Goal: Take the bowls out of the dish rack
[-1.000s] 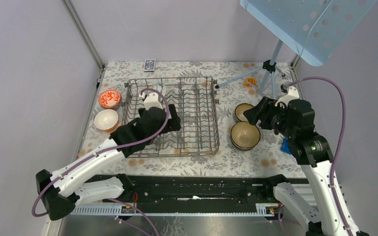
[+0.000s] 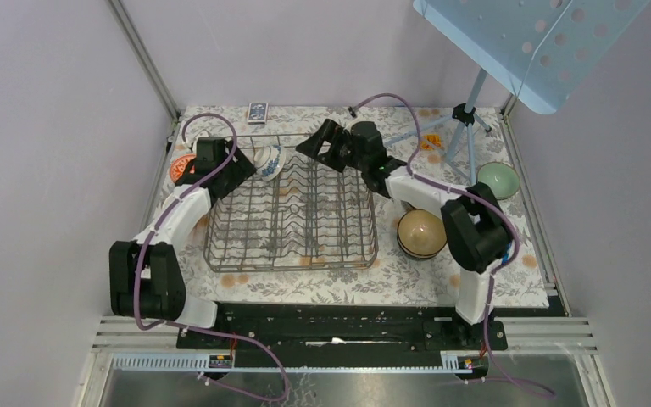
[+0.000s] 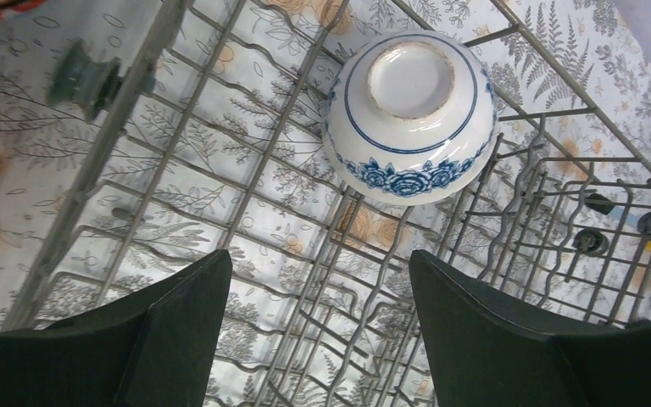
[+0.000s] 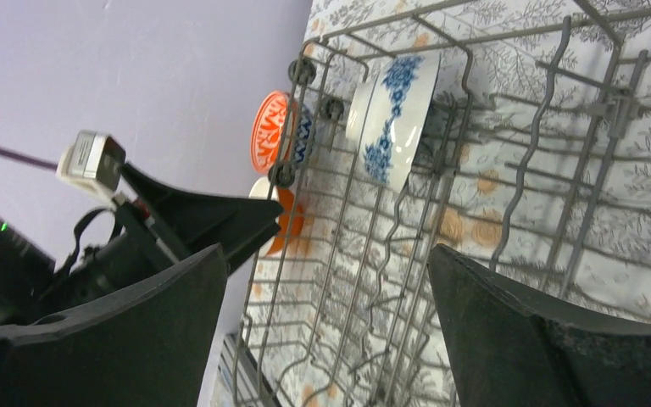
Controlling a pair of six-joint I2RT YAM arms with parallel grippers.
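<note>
A white bowl with blue flowers (image 2: 268,161) lies on its side or upside down in the back left of the wire dish rack (image 2: 288,266); in the left wrist view the bowl (image 3: 409,119) shows its foot ring. My left gripper (image 2: 242,170) is at the rack's left side, just beside the bowl, fingers apart with nothing between them. My right gripper (image 2: 317,146) hangs over the back middle of the rack, right of the bowl, open and empty; the bowl (image 4: 390,119) shows ahead of it.
An orange-patterned bowl (image 2: 180,164) and another bowl stand left of the rack, partly hidden. Stacked tan bowls (image 2: 420,234) and a green bowl (image 2: 498,181) stand at the right. A blue stand (image 2: 472,148) occupies the back right.
My left gripper has moved back and left toward the flowered bowl. My right gripper has moved left from the right side to over the back of the rack.
</note>
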